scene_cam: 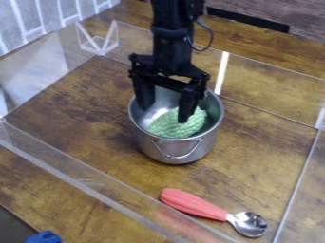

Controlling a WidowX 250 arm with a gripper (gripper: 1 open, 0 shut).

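Observation:
A steel pot (176,146) with a wire handle stands in the middle of the wooden surface. Inside it lies a pale green, knobbly object (172,124). My black gripper (168,102) hangs over the pot with its fingertips reaching into the pot's opening, above the green object and partly hiding it. Its two fingers are spread apart, and I see nothing held between them.
A spoon with a red handle (193,205) lies at the front right. A blue object (42,237) is at the bottom left corner. Clear plastic walls border the wooden area (70,123), whose left part is bare.

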